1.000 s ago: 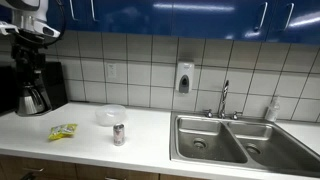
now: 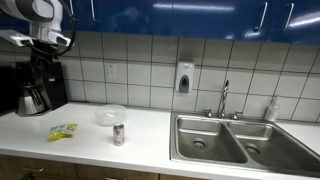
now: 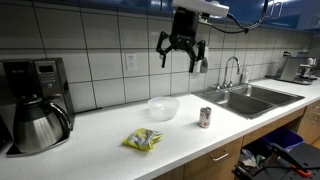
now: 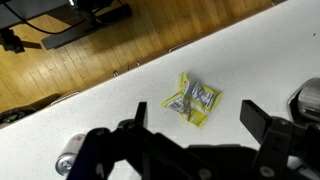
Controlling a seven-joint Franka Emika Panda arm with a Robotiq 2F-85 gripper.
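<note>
High above the counter hangs my gripper (image 3: 178, 62), its fingers spread wide with nothing between them. Below it on the white counter, a small yellow packet (image 4: 193, 100) appears between the fingertips in the wrist view; exterior view 2 confirms a clear height gap above the packet (image 3: 143, 139). A silver can (image 2: 118, 134) stands upright to the packet's right. Behind them sits a translucent white bowl (image 2: 111, 116).
A coffee maker (image 3: 42, 105) with a steel carafe stands at the counter's left end. The double sink (image 2: 245, 140) and faucet (image 2: 222, 100) lie to the right. Bare counter separates can and sink. Blue cabinets (image 2: 180, 18) hang overhead.
In exterior view 1 the arm and gripper have shifted slightly right, away from the left edge. Packet, can and bowl stay where they were.
</note>
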